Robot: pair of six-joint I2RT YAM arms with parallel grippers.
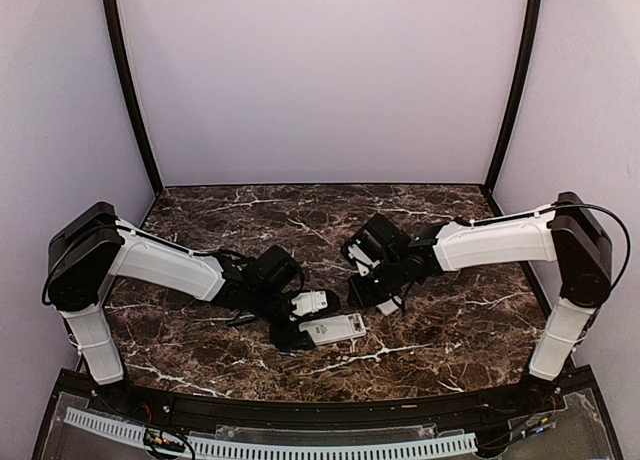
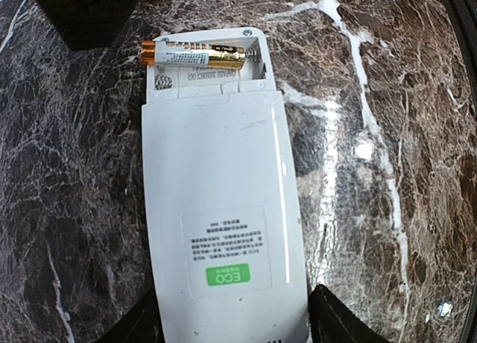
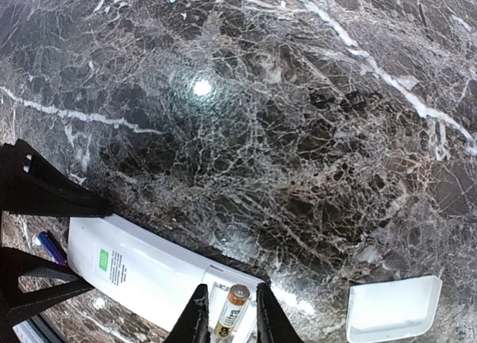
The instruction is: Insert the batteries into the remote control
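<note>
The white remote (image 2: pixel 220 171) lies on the marble table with its compartment open at one end. One battery (image 2: pixel 194 55) rests across that compartment, its gold end at a spring, the other end over the compartment's side. My left gripper is around the remote's far end from the compartment, fingers at both sides; whether it grips is unclear. My right gripper is part open above the compartment, over the battery in its own view; in the top view it (image 1: pixel 360 295) is just behind and above that end.
A blue battery (image 3: pixel 51 247) lies loose beside the left gripper. The white cover (image 3: pixel 393 307) lies to the right of the remote. The back of the table (image 1: pixel 300 205) is clear.
</note>
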